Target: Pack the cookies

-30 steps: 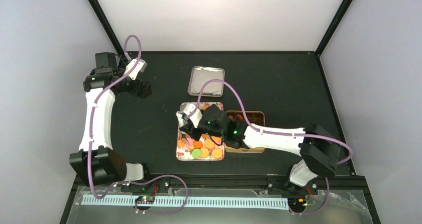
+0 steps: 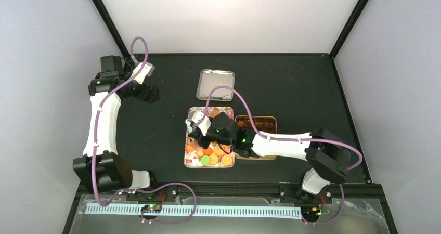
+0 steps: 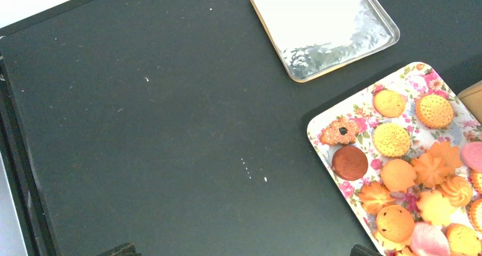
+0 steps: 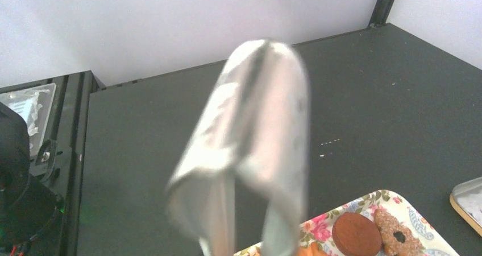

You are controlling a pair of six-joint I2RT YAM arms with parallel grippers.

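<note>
Many cookies, orange, pink, brown and one green cookie (image 2: 205, 160), lie on a floral tray (image 2: 186, 158). Partly under my right arm is a golden-brown box (image 2: 266, 157) with some brown pieces inside. Over the tray's left half, my right gripper (image 2: 192, 133) grips shiny metal tongs (image 4: 273, 119), blurred and close in the right wrist view. Its fingers and the tongs' lower tips are hidden there, so I cannot tell whether a cookie is between them. Well left of the tray stands my left gripper, open and empty, only its fingertips showing.
A silver lid (image 2: 215, 83) lies flat behind the floral tray. Bare black table (image 3: 170, 125) stretches between the left arm and the tray, and also at the back right. The right forearm crosses above the box.
My right gripper shifted a little lower over the tray in the top view. The left arm has barely moved.
</note>
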